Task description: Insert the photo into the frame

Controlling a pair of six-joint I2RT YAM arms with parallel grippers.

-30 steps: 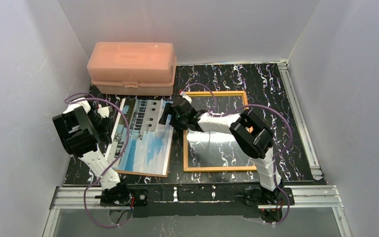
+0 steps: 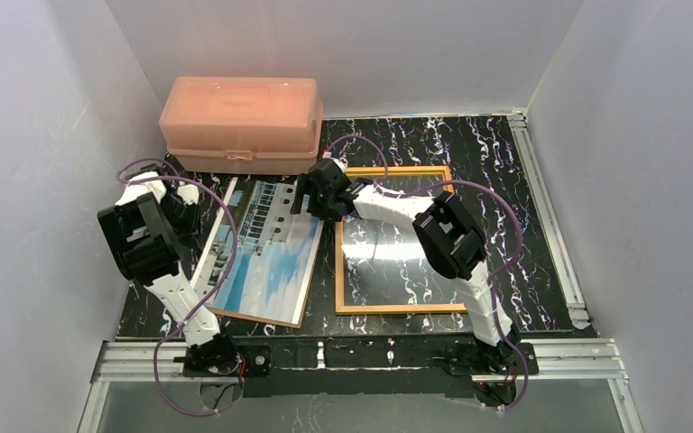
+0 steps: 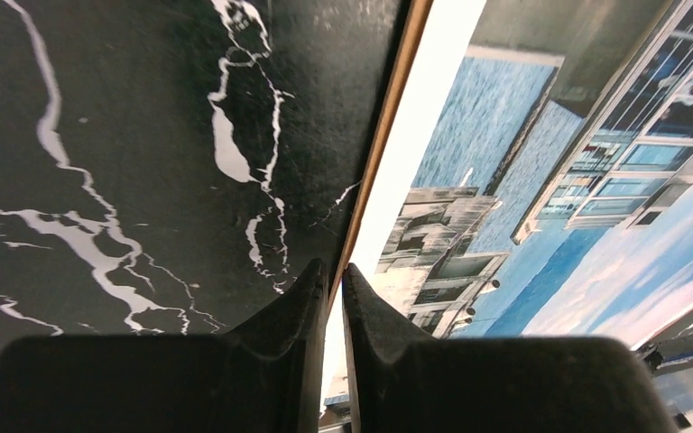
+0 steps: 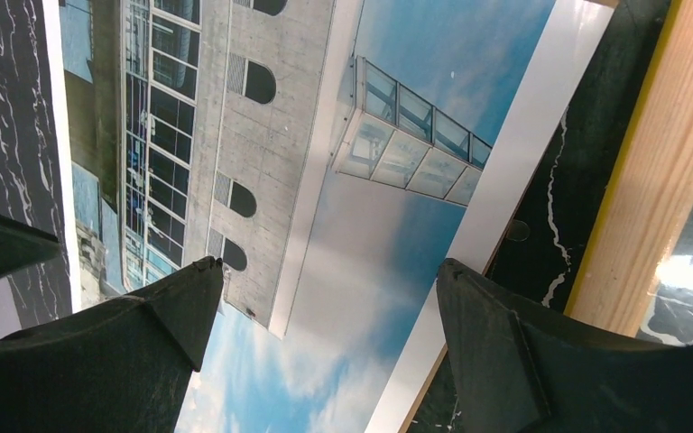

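Observation:
The photo, a building against blue sky with a white border and thin brown edge, lies tilted on the dark marbled table, left of the wooden frame. My left gripper is at the photo's left edge. Its fingertips are close together, one on either side of that edge; whether they pinch it is unclear. Over the photo's upper right part, my right gripper is open with its fingers wide apart. One fingertip appears at the right white border; contact cannot be judged.
A closed, translucent orange box stands behind the photo. A narrow strip of table separates the photo from the frame, and the right arm reaches across the frame. Grey walls enclose the table's sides and back.
The photo's lower end swung slightly left and towards the front. My right gripper shifted slightly left and away from the front. The left arm has hardly moved.

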